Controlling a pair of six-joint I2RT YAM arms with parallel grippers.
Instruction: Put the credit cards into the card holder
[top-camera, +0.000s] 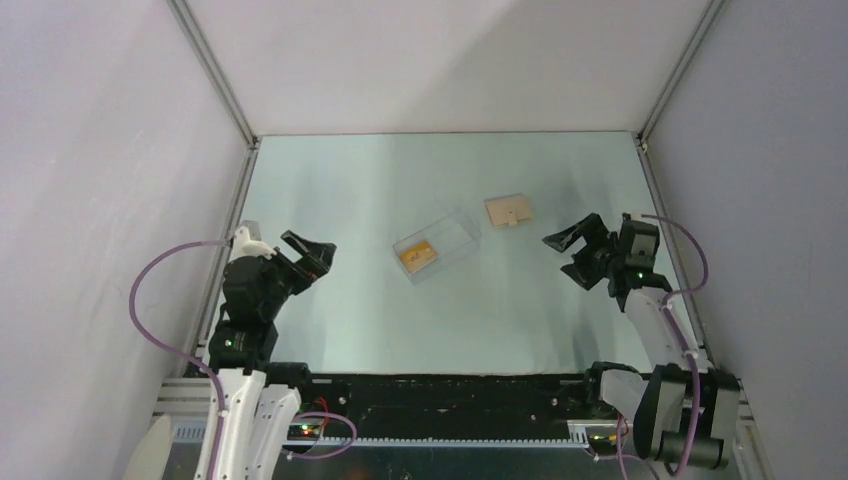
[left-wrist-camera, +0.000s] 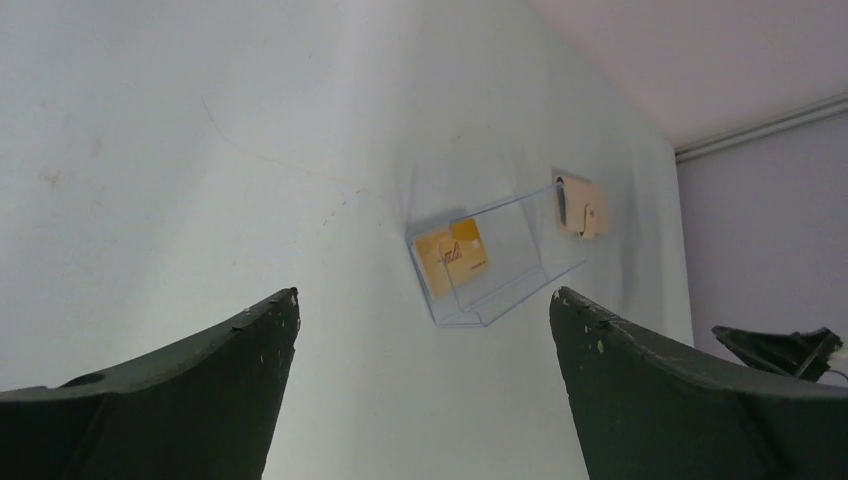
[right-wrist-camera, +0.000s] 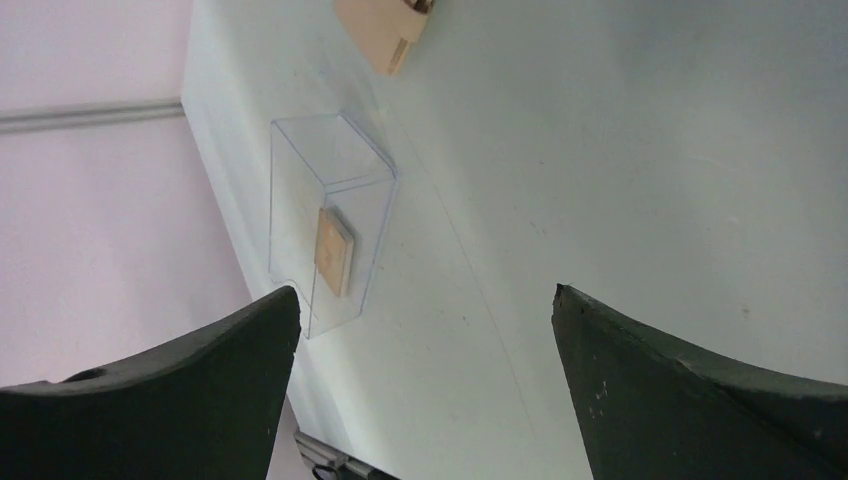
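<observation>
A clear acrylic box (top-camera: 456, 245) sits mid-table with a small stack of yellow-tan cards (top-camera: 418, 256) lying inside at its left end; the cards (left-wrist-camera: 450, 262) also show through the box in the left wrist view. A tan card holder (top-camera: 508, 210) with a small tab lies behind and right of the box, and its edge shows at the top of the right wrist view (right-wrist-camera: 385, 30). My left gripper (top-camera: 310, 255) is open over the left of the table, empty. My right gripper (top-camera: 563, 258) is open to the right of the box and holder, empty.
The white table (top-camera: 370, 320) is otherwise clear, with free room around both items. Walls and metal rails border it at the back and sides; a dark strip with wiring runs along the front edge.
</observation>
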